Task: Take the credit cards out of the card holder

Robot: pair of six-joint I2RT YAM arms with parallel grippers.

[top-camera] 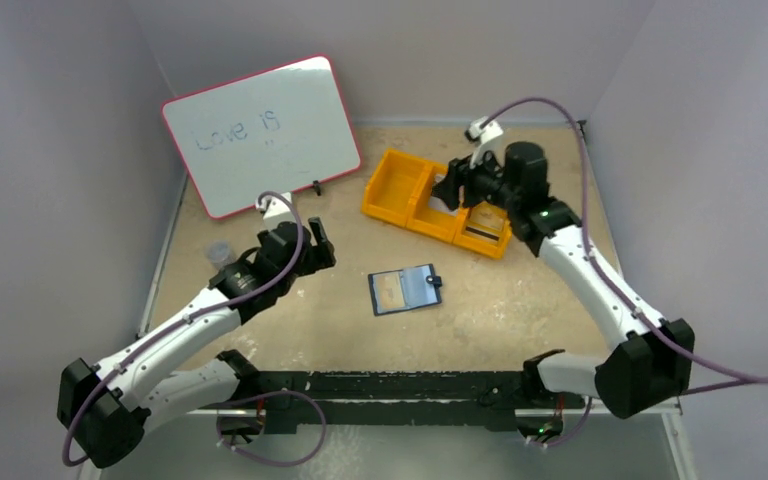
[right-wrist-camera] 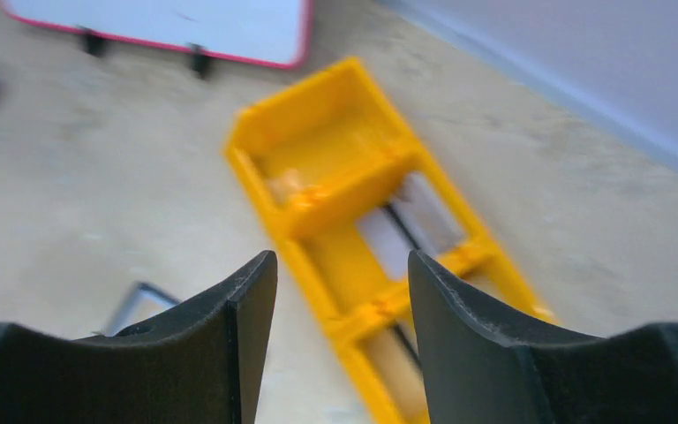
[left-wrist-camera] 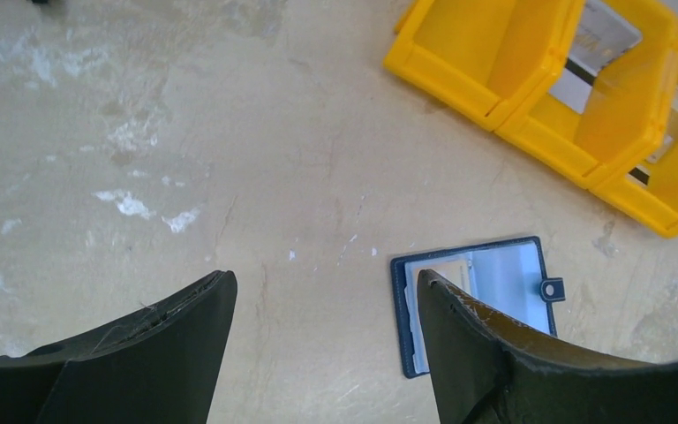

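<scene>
An open card holder with a dark border, pale card-like contents and a snap tab lies on the table, below the yellow bins; it also shows in the left wrist view. My left gripper is open and empty, above the table left of the holder. My right gripper hangs over the middle bin, fingers apart with nothing seen between them; its wrist view is blurred.
Three joined yellow bins stand at the back right, cards lying in the middle and right ones. A whiteboard stands at the back left. A clear cup sits at left.
</scene>
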